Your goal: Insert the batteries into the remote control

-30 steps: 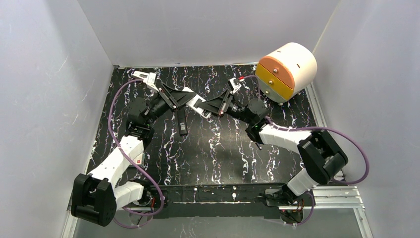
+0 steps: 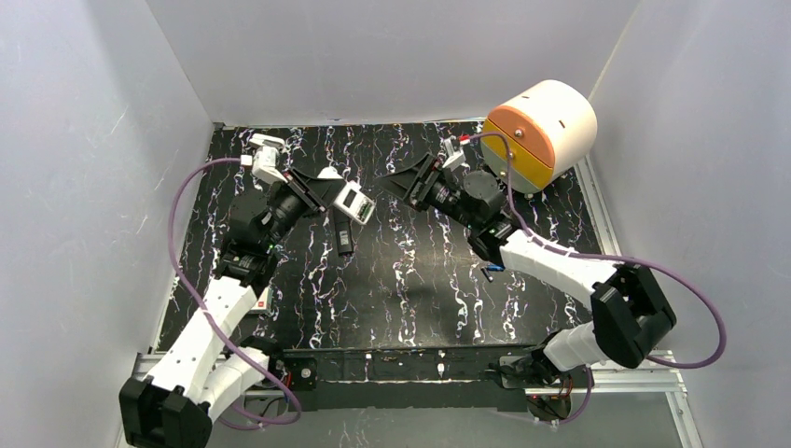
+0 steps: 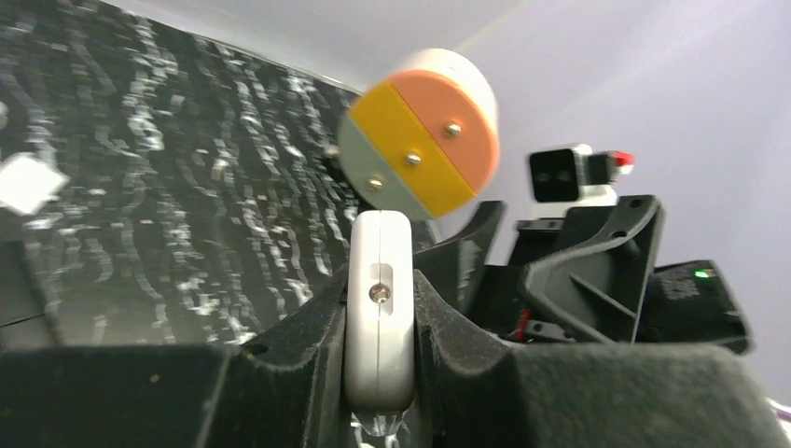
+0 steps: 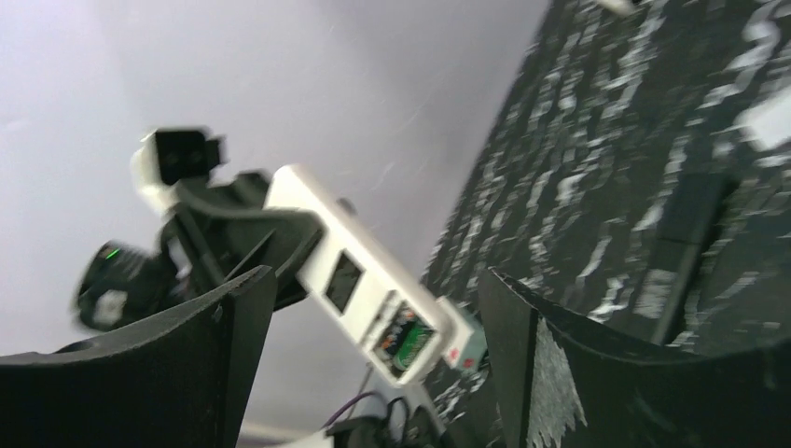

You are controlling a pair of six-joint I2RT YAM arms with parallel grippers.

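Observation:
The white remote control (image 2: pixel 355 203) is held up in my left gripper (image 2: pixel 328 192), which is shut on it; its end shows in the left wrist view (image 3: pixel 379 308). In the right wrist view its open compartment shows with a dark and green battery (image 4: pixel 405 341) inside at the lower end. My right gripper (image 2: pixel 398 184) stands open, apart from the remote, with nothing between its fingers. A small blue cylinder and a dark one (image 2: pixel 486 274), likely batteries, lie on the table beneath the right arm, partly hidden.
A black bar-shaped object (image 2: pixel 342 241) lies on the table below the left gripper. A striped rounded drawer box (image 2: pixel 541 135) stands at the back right. A small white-and-red object (image 2: pixel 262 301) is partly hidden by the left arm. The front middle is clear.
My right gripper has drawn away from the remote, toward the back and slightly right. My left gripper has shifted slightly left with the remote, which now shows more of its open compartment.

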